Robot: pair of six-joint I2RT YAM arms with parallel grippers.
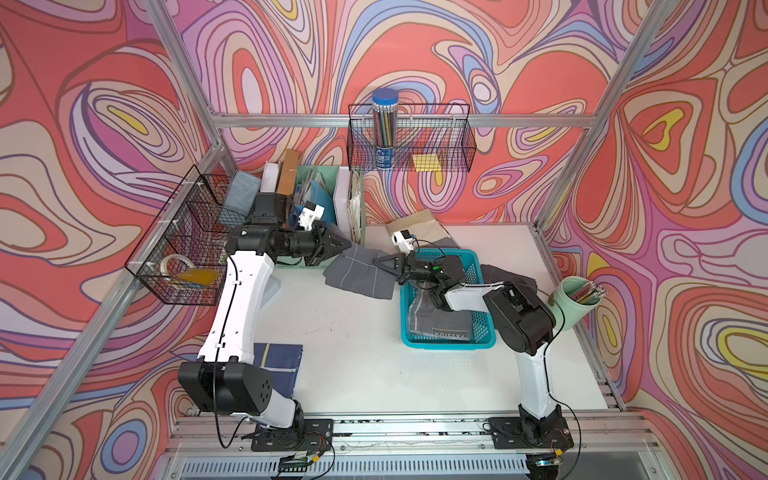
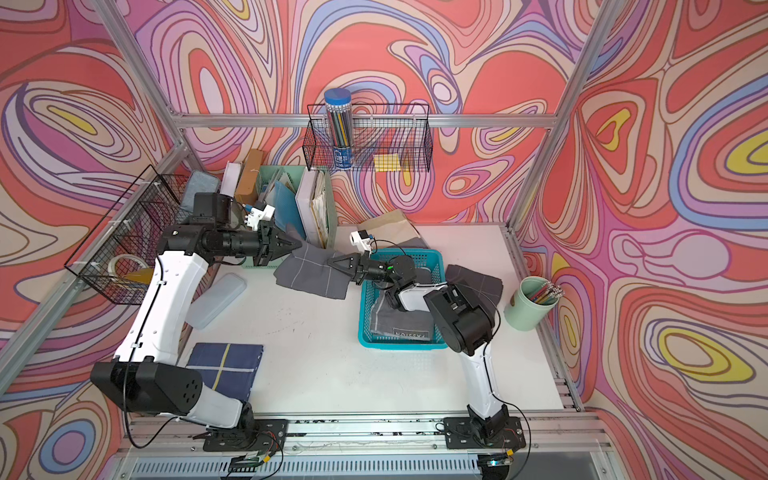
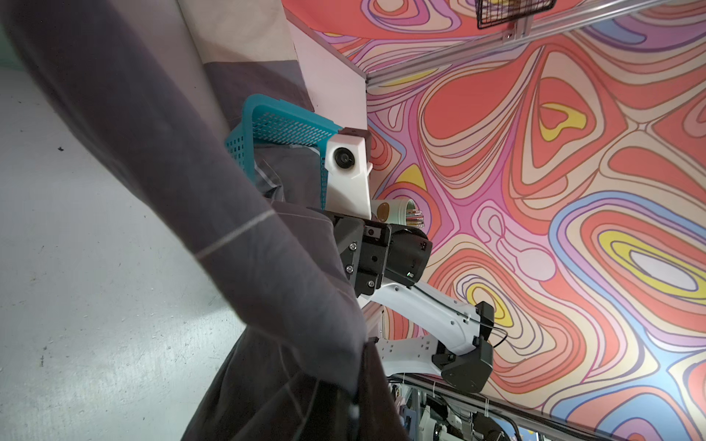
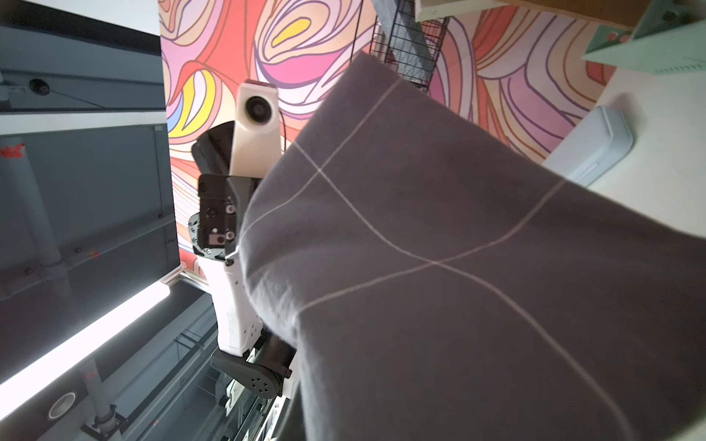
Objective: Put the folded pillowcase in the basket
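The dark grey pillowcase (image 1: 361, 274), with thin light lines, hangs folded in the air left of the turquoise basket (image 1: 448, 345). My left gripper (image 1: 339, 245) is shut on its upper left part. On its right edge my right gripper (image 1: 390, 262) is also shut, close to the basket's left rim. In the right wrist view the cloth (image 4: 456, 213) covers most of the picture and hides that gripper's fingers. A raised fold of the pillowcase (image 3: 220, 198) crosses the left wrist view.
Grey folded cloth (image 1: 436, 321) lies in the basket; another dark cloth (image 2: 477, 286) lies right of it. A green cup with pens (image 2: 528, 310) stands far right. A navy cloth (image 2: 225, 364) lies front left. The front middle of the table is clear.
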